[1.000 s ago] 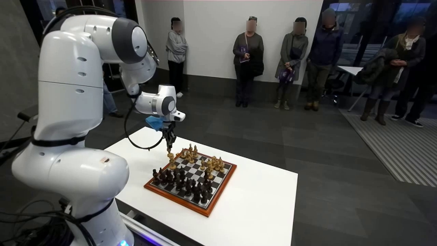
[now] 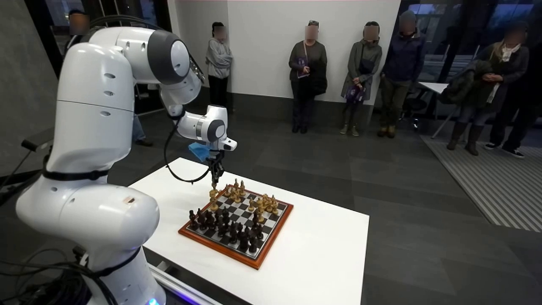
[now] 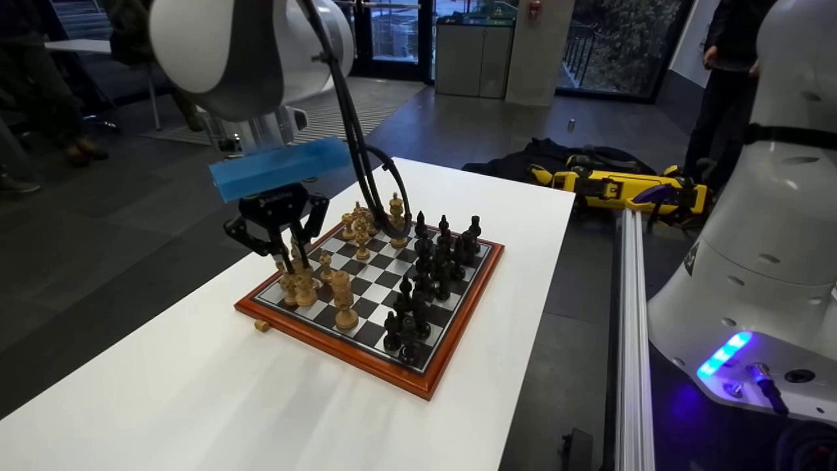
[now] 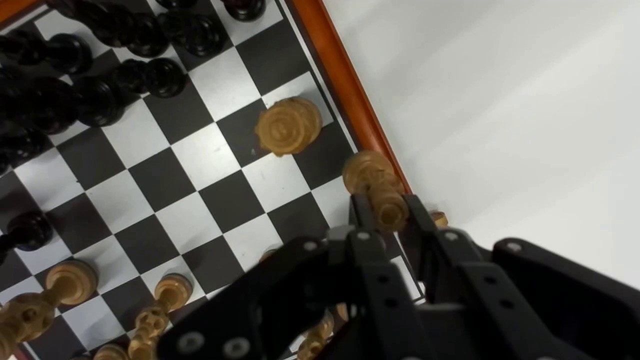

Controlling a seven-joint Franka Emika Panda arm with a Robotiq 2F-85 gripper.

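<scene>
A chess board (image 2: 272, 237) with a reddish-brown rim lies on the white table. In the wrist view, a light wooden chess piece (image 4: 390, 210) is pinched between the dark fingers of my gripper, over the rim and edge squares. Its base tilts away from the fingertips. Seen from exterior view 2, my gripper (image 3: 296, 268) is low over the light pieces at the board's near left; which one it holds is hard to separate there. A light rook-like piece (image 4: 288, 126) stands apart on the board close by.
Dark pieces (image 3: 439, 271) crowd the opposite side of the board. Several other light pieces (image 3: 361, 227) stand towards the far left edge. A small wooden bit (image 3: 261, 325) lies on the table against the rim. Much of the white table (image 2: 330, 244) is clear.
In exterior view 1, my arm and gripper have shifted to the right, with the light piece still in the fingers. The pieces standing on the board look unmoved.
</scene>
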